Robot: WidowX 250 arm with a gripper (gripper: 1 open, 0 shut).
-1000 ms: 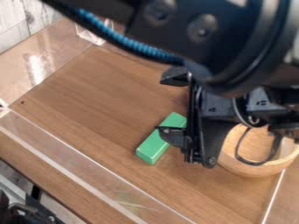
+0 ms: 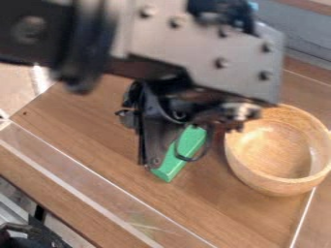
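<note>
The black gripper (image 2: pixel 162 136) hangs over a green rectangular block (image 2: pixel 173 163) on the wooden board, its fingers covering part of the block. Whether anything is between the fingertips is hard to see; the gripper looks shut. A wooden bowl (image 2: pixel 277 153) sits just to the right of the block, empty in the part that shows. The upper body of the arm fills much of the top of the view.
The board (image 2: pixel 91 145) is bare to the left of the block. A clear strip or edge (image 2: pixel 77 189) runs diagonally along its lower left, with dark gaps beyond.
The gripper has moved left across the green block, and the bowl now shows almost fully. The block appears in the same place.
</note>
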